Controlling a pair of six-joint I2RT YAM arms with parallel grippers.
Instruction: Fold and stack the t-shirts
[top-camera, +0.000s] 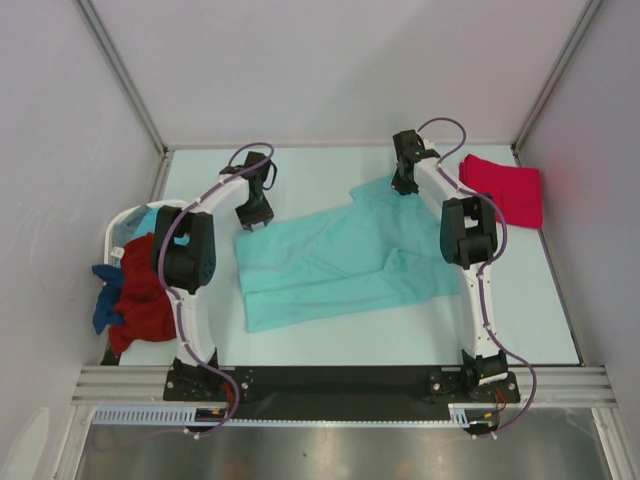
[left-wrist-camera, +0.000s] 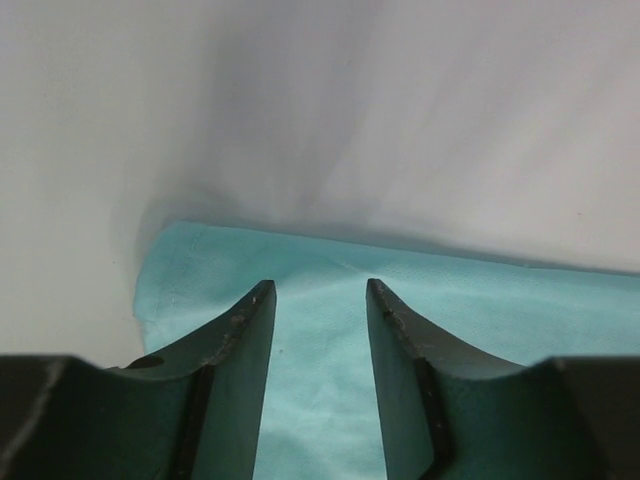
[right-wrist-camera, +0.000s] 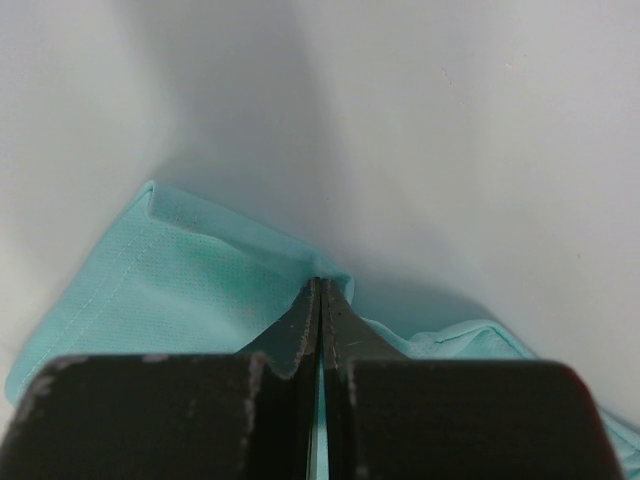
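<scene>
A turquoise t-shirt (top-camera: 330, 265) lies spread across the middle of the table, with folds along its lower part and right side. My left gripper is open above the shirt's upper left edge, nothing between its fingers. My right gripper is shut at a rumpled edge near the shirt's upper corner, fingertips at the cloth; whether any fabric is between them I cannot tell. In the top view both grippers are partly hidden by their arms.
A white basket (top-camera: 125, 222) at the left holds red, blue and turquoise garments, some hanging over its rim. A folded red cloth (top-camera: 505, 195) lies at the back right. Bare table (top-camera: 320, 180) shows behind the shirt and along the front edge.
</scene>
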